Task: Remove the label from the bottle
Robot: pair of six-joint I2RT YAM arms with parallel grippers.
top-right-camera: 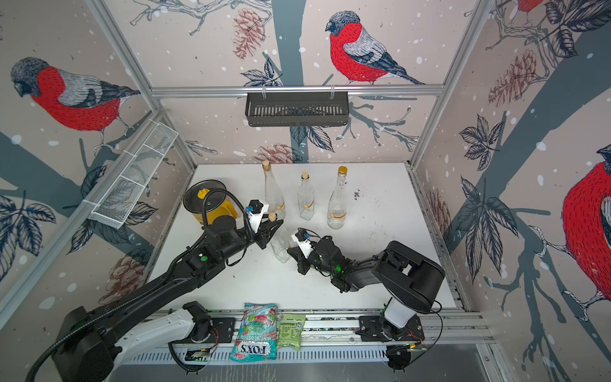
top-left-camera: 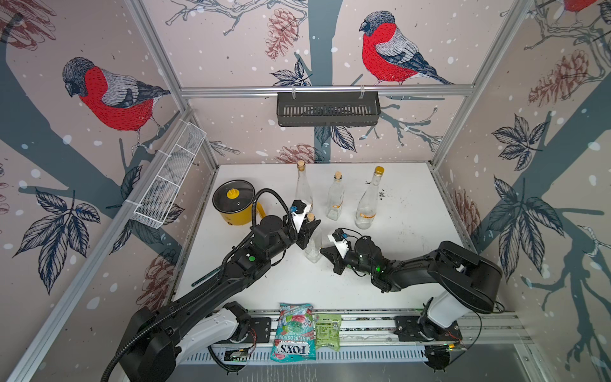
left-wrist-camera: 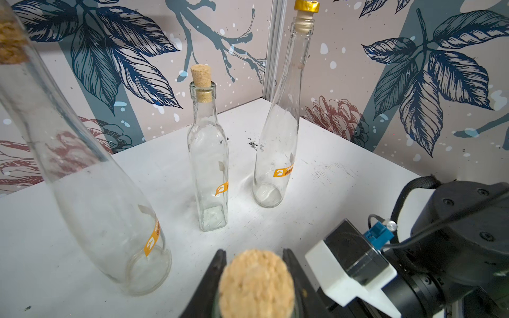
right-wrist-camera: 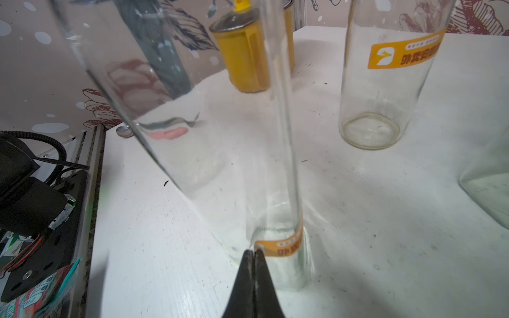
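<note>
A clear glass bottle [top-left-camera: 313, 251] stands upright at the middle front, held near its cork [left-wrist-camera: 256, 283] by my left gripper [top-left-camera: 306, 228], which is shut on its top. An orange label [right-wrist-camera: 278, 244] shows low on this bottle in the right wrist view. My right gripper is shut, with nothing visible between its fingers, pointing at the bottle's lower part just in front of the label; whether the fingertips touch the glass I cannot tell.
Three more labelled bottles [left-wrist-camera: 212, 159] stand behind. A yellow pot [top-left-camera: 233, 210] is at the back left. Snack bags [top-left-camera: 292, 331] lie at the front edge. The table's right rear is mostly clear.
</note>
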